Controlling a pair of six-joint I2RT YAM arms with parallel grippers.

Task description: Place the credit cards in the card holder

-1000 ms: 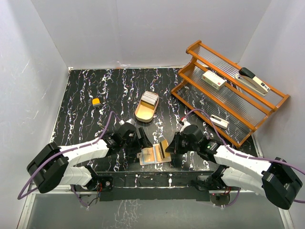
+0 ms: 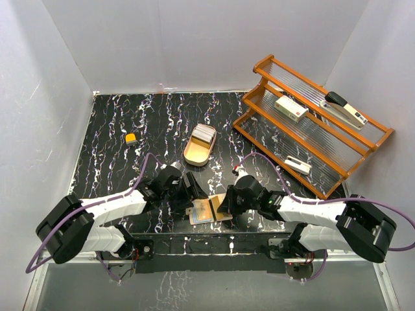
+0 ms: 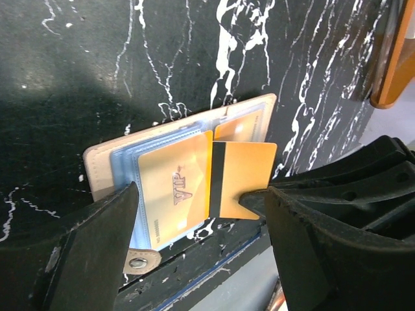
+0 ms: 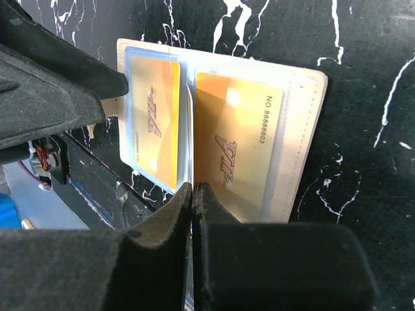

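Note:
The open card holder [image 4: 303,123] lies flat at the table's front, gold cards [image 4: 235,136] marked VIP in its sleeves. A thin card [image 3: 249,178] stands raised at the middle, seen edge-on from the right wrist, with my right gripper shut on it. My left gripper is open over the holder's left part, its fingers either side of the left-hand sleeve.
A beige box [image 2: 196,151] with pale items sits behind the holder. A wooden rack [image 2: 305,133] fills the back right. A small yellow object [image 2: 130,138] lies back left, amid clear table.
My right gripper has moved left over the holder, and the raised gold card with it. The left arm has stayed nearly still.

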